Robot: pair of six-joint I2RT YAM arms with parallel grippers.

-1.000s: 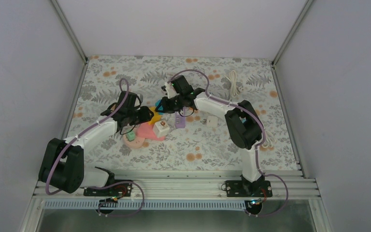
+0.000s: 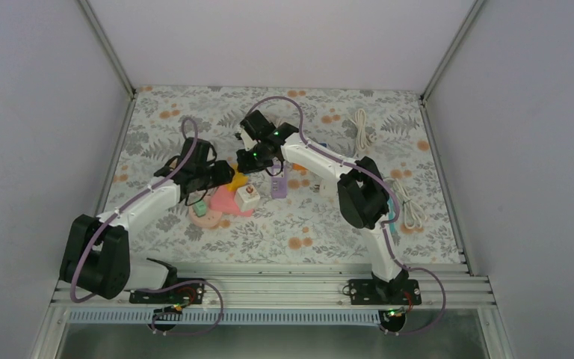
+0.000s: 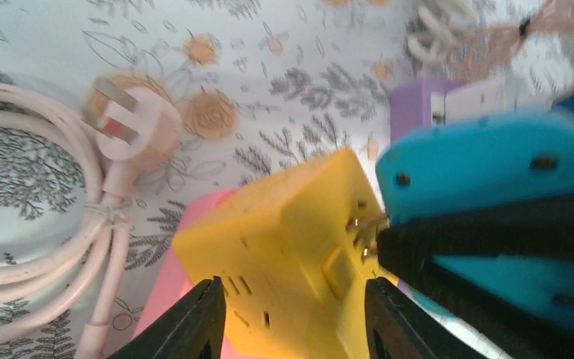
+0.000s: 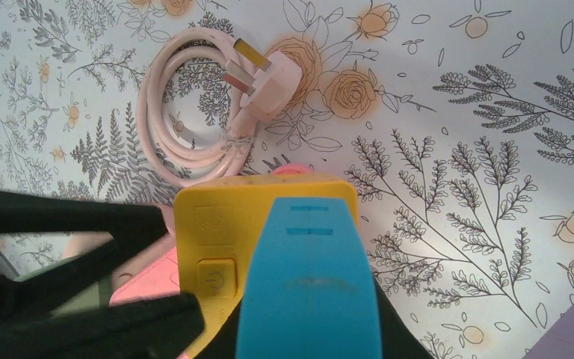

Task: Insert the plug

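Observation:
A yellow socket block (image 3: 284,247) rests on a pink piece (image 4: 146,280). My right gripper (image 2: 242,160) is shut on a blue plug (image 3: 486,168), held above the yellow block; in the left wrist view its prongs are at the block's socket face, and I cannot tell how far in they are. In the right wrist view the blue plug (image 4: 306,284) hides part of the block. My left gripper is part open around the lower part of the yellow block; whether its fingers touch it is unclear.
A pink coiled cable with plug (image 4: 269,86) lies beside the block. A purple strip (image 2: 278,187) and a white cube (image 2: 247,199) are close by. White coiled cables (image 2: 412,209) lie at the right. The back of the table is fairly clear.
My right gripper has moved left with the blue plug, toward the yellow block. The left arm has stayed almost still.

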